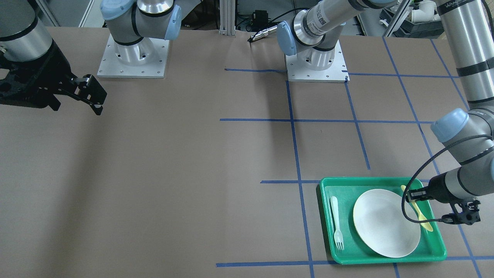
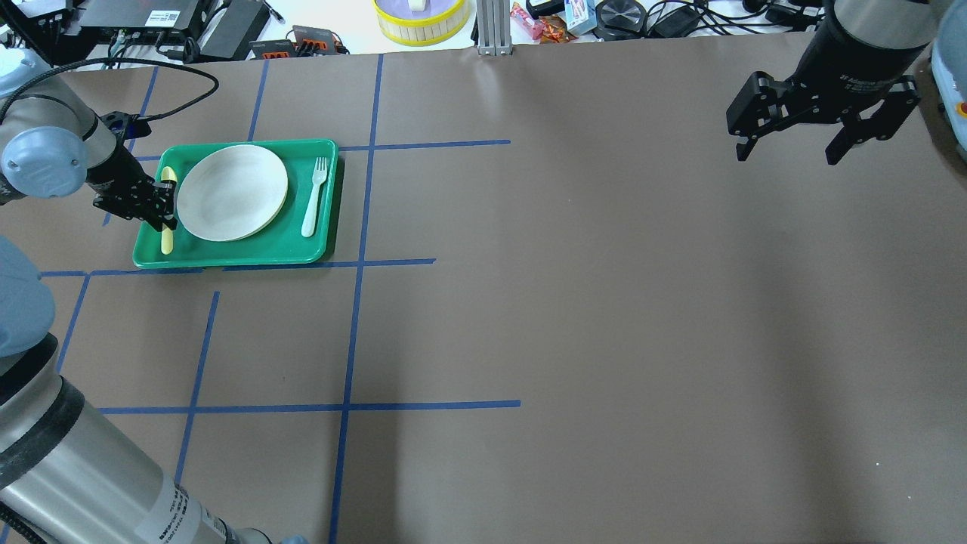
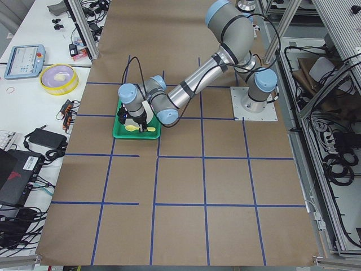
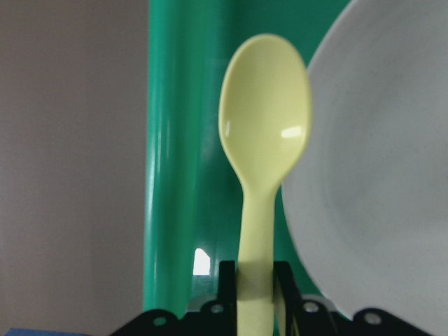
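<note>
My gripper is shut on the handle of a pale yellow spoon [image 4: 262, 119], bowl up, inside the right-side edge of the green tray [image 1: 373, 261] as the front view shows it. The white plate [image 1: 386, 222] lies in the tray beside the spoon, partly under the spoon's side in the wrist view. A white fork [image 1: 336, 222] lies along the tray's other side.
A second arm's black gripper [image 2: 820, 113] hangs over the far side of the taped table, away from the tray. The middle of the table [image 1: 194, 176] is clear. Cables and equipment sit beyond the table edges.
</note>
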